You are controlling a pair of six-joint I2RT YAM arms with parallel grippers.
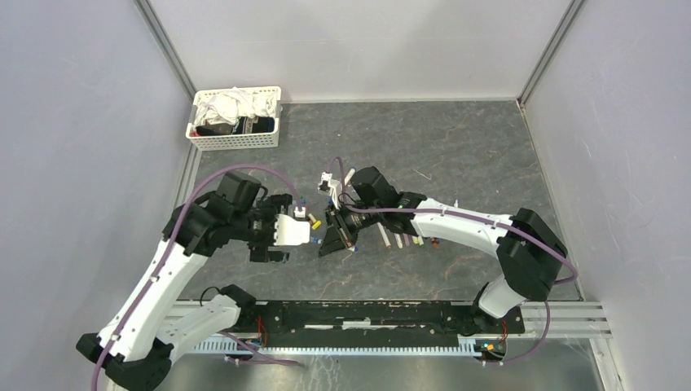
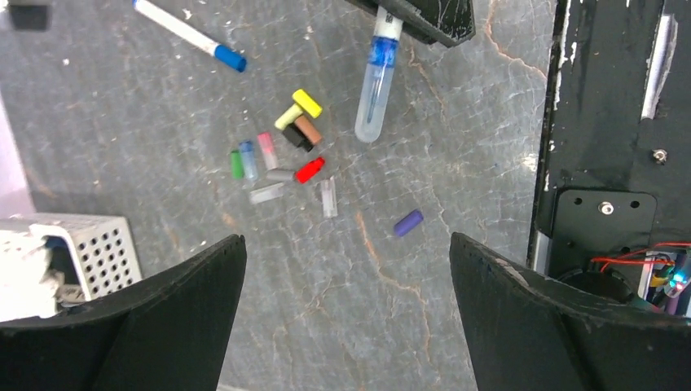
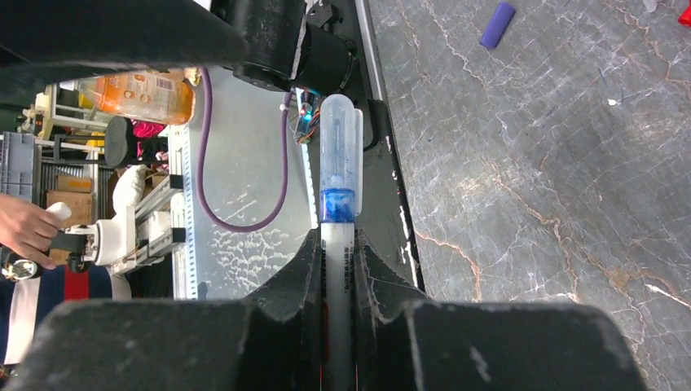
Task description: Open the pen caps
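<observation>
A white-bodied marker [image 3: 336, 252] with a blue band is held by its body in my right gripper, which is shut on it. Its clear cap [image 3: 337, 134] is on and sticks out beyond the fingers. In the left wrist view, the same capped end [image 2: 375, 98] points down from the upper part of the picture. My left gripper is open and apart from the marker, with nothing held between its fingers. Loose caps lie on the table, among them a purple cap [image 2: 408, 223], a red cap [image 2: 310, 169] and a yellow cap [image 2: 306, 103].
Another marker with a blue end [image 2: 191, 34] lies on the table. Several pens [image 1: 399, 240] lie in a row beside the right arm. A white basket [image 1: 236, 142] with cloth stands at the back left. The back right of the table is mostly clear.
</observation>
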